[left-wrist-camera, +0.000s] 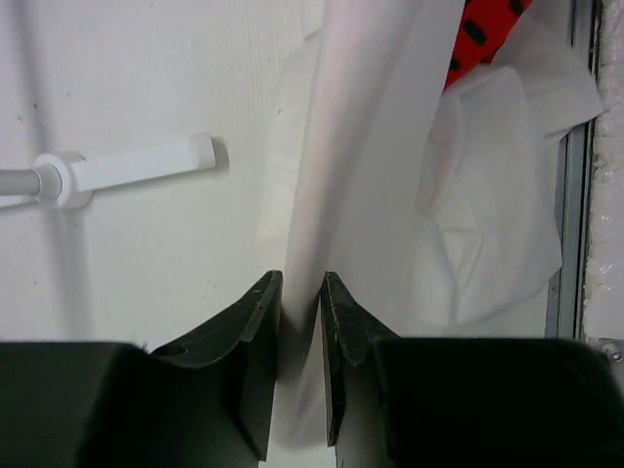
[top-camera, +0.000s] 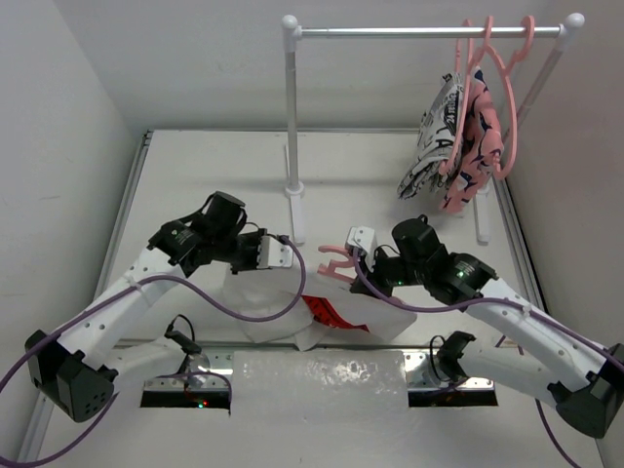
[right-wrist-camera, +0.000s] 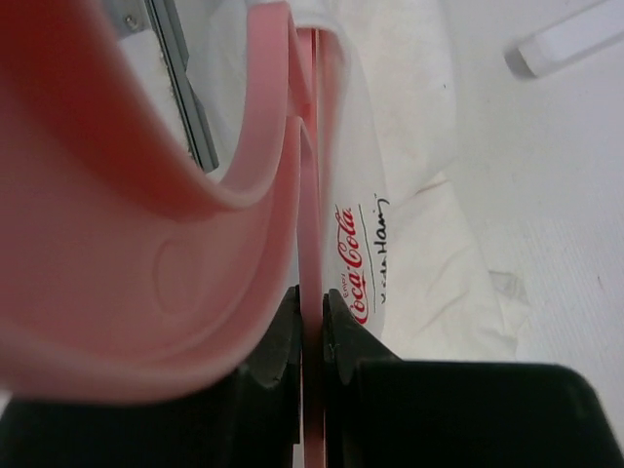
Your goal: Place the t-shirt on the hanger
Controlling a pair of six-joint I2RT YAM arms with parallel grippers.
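Observation:
The white t-shirt (top-camera: 255, 302), with red Coca-Cola print, lies between the arms over a red-and-black patch (top-camera: 329, 310). My right gripper is shut on a pink hanger (right-wrist-camera: 127, 273), which runs into the shirt's fabric in the right wrist view. My left gripper is at the shirt's upper left, with a fold of white fabric (left-wrist-camera: 322, 195) between its fingers; whether it grips that fold firmly is unclear.
A white rack (top-camera: 419, 33) stands behind, holding pink hangers with patterned garments at the right (top-camera: 480, 156). Its post and foot (top-camera: 293, 185) are just behind the work area. The back left of the table is clear.

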